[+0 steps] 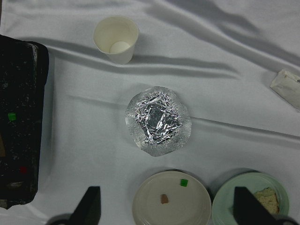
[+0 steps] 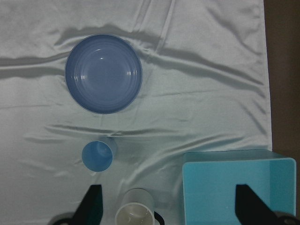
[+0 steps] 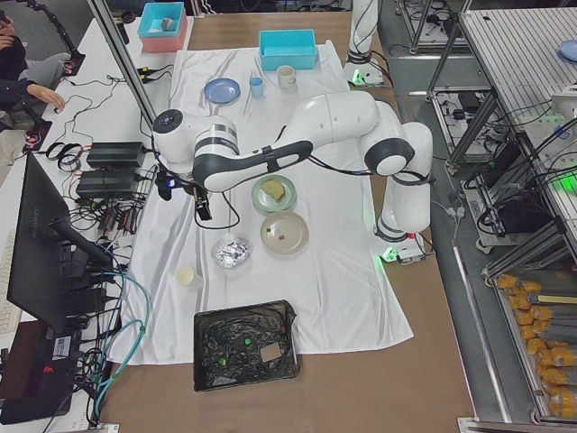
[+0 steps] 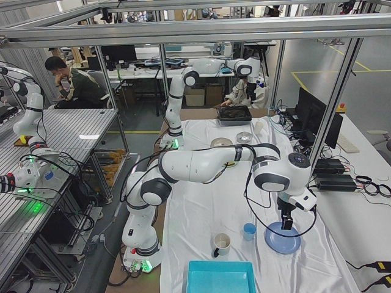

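My left gripper hangs open over a crumpled foil dish (image 1: 157, 121), a white paper cup (image 1: 115, 42), a beige plate (image 1: 150, 201) with small bits on it, and a green plate (image 1: 222, 201) holding a yellow sponge-like piece (image 1: 267, 199). A small pale packet (image 1: 286, 86) lies at the right of that view. My right gripper is open above a blue plate (image 2: 103, 72), a blue cup (image 2: 97, 154), a mug (image 2: 133, 211) and a turquoise bin (image 2: 225, 187). Nothing shows between either gripper's fingers.
A black tray (image 3: 243, 379) with small items sits at one end of the white cloth (image 3: 352, 298). A monitor (image 3: 45, 253), cables and black boxes crowd the side bench. Bare cloth lies between the objects.
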